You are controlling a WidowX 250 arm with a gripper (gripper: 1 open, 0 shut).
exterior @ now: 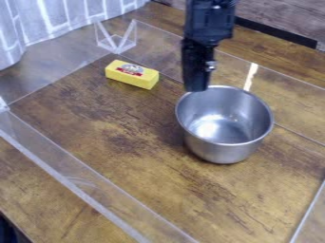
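Observation:
My black gripper (200, 68) hangs just above and behind the steel pot (223, 142), at the top centre of the view. It is blurred, and whether its fingers are apart or hold anything is unclear. The pot stands upright on the wooden table. A yellow box (131, 76) with a printed label lies to the left of the gripper.
The wooden table (102, 142) is bare at the front and left. Clear panels edge it at the left and right. A clear object (117, 38) stands at the back left, near a white curtain (26, 38).

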